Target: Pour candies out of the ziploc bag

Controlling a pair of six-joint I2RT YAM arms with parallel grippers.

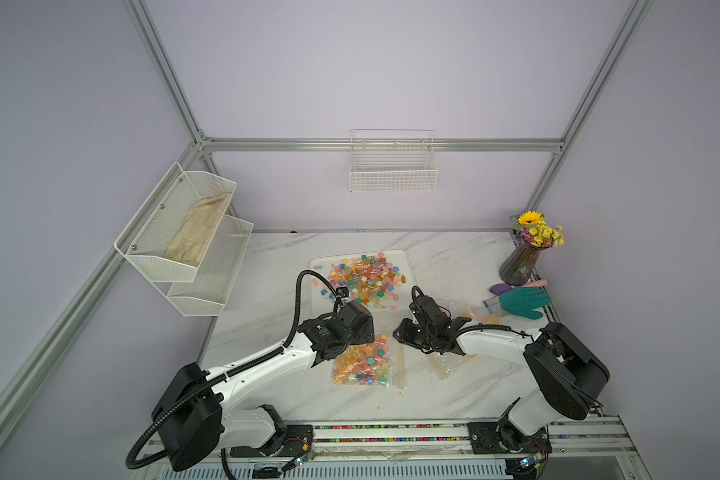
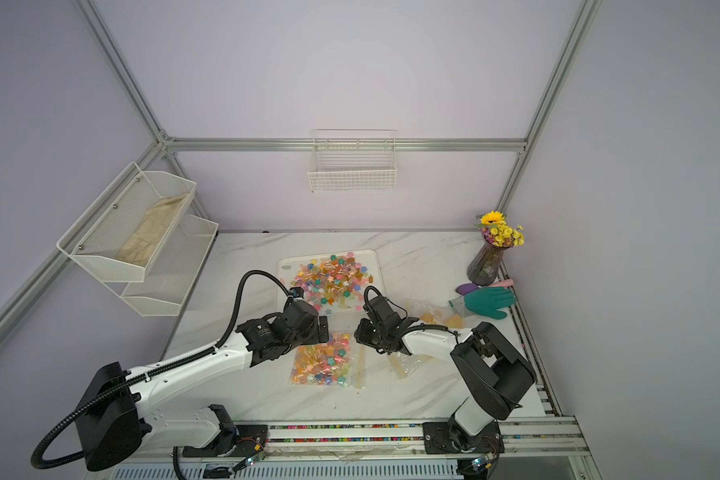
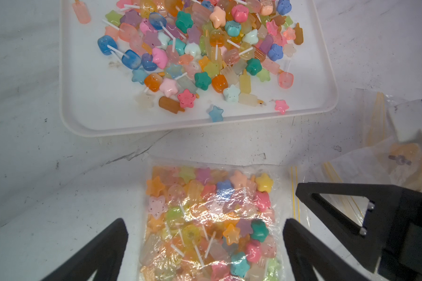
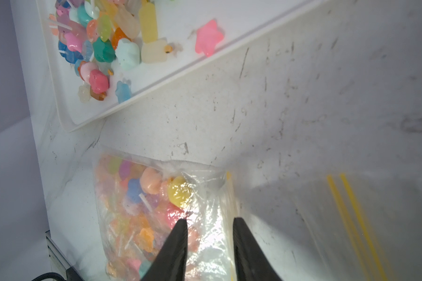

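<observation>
A clear ziploc bag [image 3: 211,224] full of colourful candies lies flat on the marble table, its zip edge to the right. My left gripper is open above it, one finger at either side of the bag in the left wrist view. At the bag's zip end is my right gripper, its fingers parted a little. The bag's clear edge [image 4: 215,201] shows behind and between those fingers; whether they touch it I cannot tell. Just behind the bag stands a white tray [image 3: 197,125] with many loose candies in it.
More clear bags [image 4: 342,224] lie to the right, partly under my right arm. A teal glove [image 1: 525,302] and a flower vase [image 1: 520,264] stand at the far right. Bare marble [image 1: 256,320] shows left of the tray.
</observation>
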